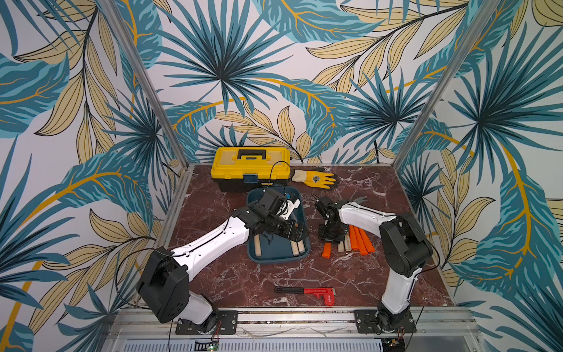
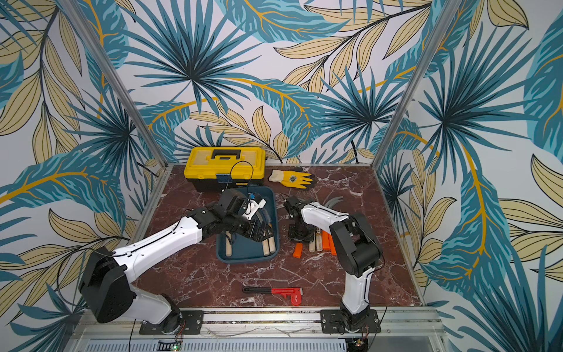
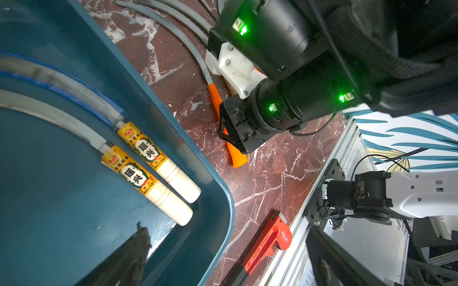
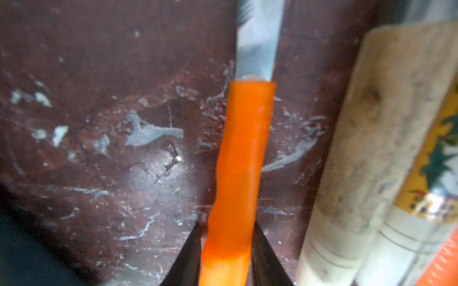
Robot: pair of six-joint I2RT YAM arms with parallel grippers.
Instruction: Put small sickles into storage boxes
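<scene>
Small sickles with wooden handles [image 3: 150,186] lie inside the blue tray [image 1: 255,193]. My left gripper hangs over the tray, its fingers apart and blurred in its wrist view, nothing visible between them. My right gripper is down at an orange-handled sickle [image 4: 241,143] on the table right of the tray, its part open fingers either side of the handle's lower end. More sickles, with wooden handles [image 4: 357,143] and orange handles [image 1: 363,240], lie beside it.
A yellow toolbox [image 1: 249,164] and a yellow glove [image 1: 316,179] are at the back. A red pipe wrench [image 1: 316,293] lies at the front, with clear tabletop around it.
</scene>
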